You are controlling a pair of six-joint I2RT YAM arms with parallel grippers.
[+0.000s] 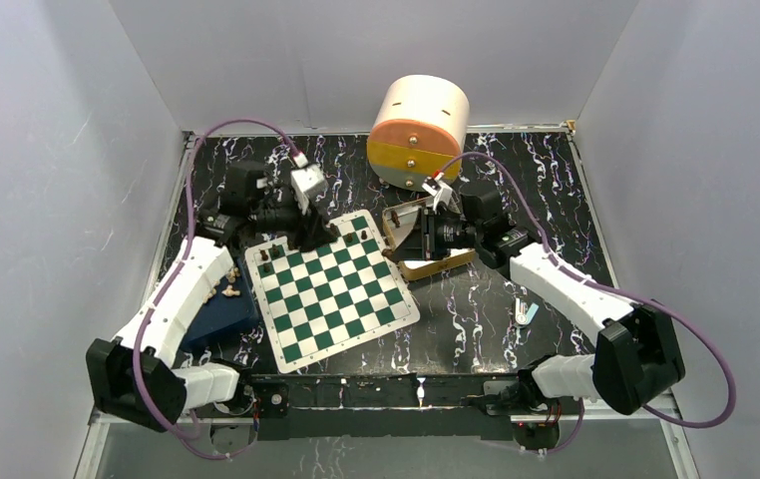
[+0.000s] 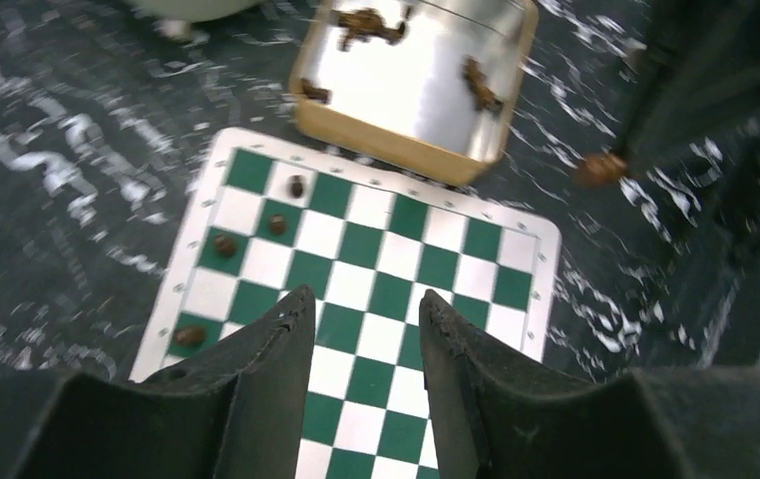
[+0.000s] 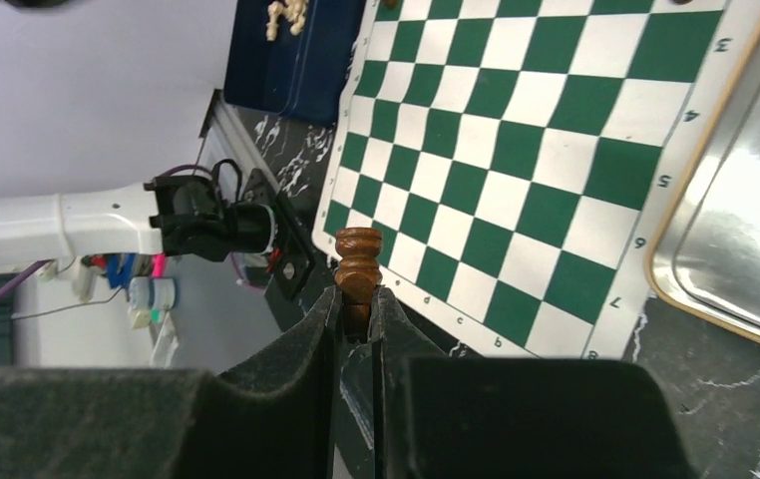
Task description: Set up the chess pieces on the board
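Note:
The green-and-white chessboard [image 1: 331,289] lies in the middle of the table. Along its far part stand several small dark brown pieces, one of them a pawn-sized piece [image 2: 296,186]. My left gripper is above the board with its fingers apart and nothing between them; in the top view it covers some of the far squares. A brown piece [image 3: 359,261] sticks out from my right gripper, which is shut on its lower part. That gripper hovers between the board's right edge and the tan-rimmed tray [image 2: 386,140].
Inside the tray lie more dark pieces, such as a brown piece [image 2: 478,82]. A blue bin [image 1: 221,321] with light pieces [image 1: 230,291] stands left of the board. A drawer barrel [image 1: 420,120] is at the back. The two grippers are close together.

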